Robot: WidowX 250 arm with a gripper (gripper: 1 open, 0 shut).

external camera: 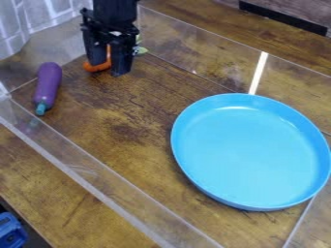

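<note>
The black gripper (pixel 108 53) is at the upper middle-left, low over an orange carrot (pixel 97 64) with a green top, which it partly hides. Whether its fingers hold the carrot is not clear. A purple eggplant toy (pixel 46 85) lies at the left, apart from the gripper. A large blue plate (pixel 249 145) fills the right side of the wooden table.
The middle and lower left of the table (pixel 116 136) are bare wood. A blue object (pixel 8 231) sits at the bottom left corner. A clear sheet or wall runs along the left edge.
</note>
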